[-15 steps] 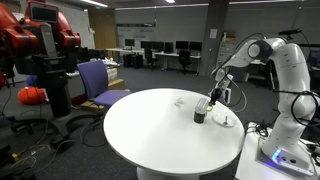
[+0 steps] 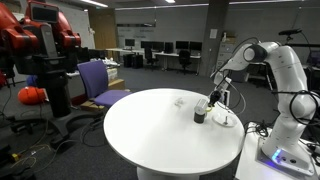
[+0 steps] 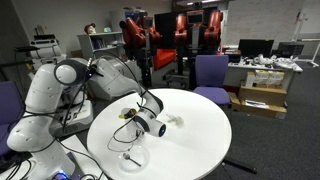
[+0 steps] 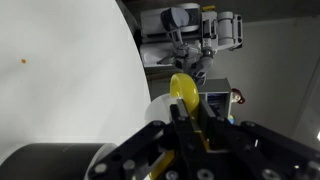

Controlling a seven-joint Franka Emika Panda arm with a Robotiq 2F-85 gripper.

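Note:
A slim yellow object (image 4: 183, 88) sits between the fingers of my gripper, which is shut on it. Its far end points past a white rounded thing (image 4: 160, 105), partly hidden behind it. A dark cylindrical container (image 4: 52, 162) with a pale rim stands close by at the lower left of the wrist view. In exterior view 1 the same container (image 2: 200, 114) is just beside my gripper (image 2: 213, 101), over the right part of the table. From the other side, yellow (image 3: 127, 113) shows left of my arm's wrist.
A white plate (image 3: 143, 161) with a small item on it lies on the near side. A small pale item (image 3: 174, 121) rests beyond the container. Much of the round white table (image 2: 140, 125) is bare. A purple chair (image 2: 96, 80) stands beyond its edge.
The arm has shifted only slightly near the dark container, its hand a little lower than before. The container and plate look unmoved.

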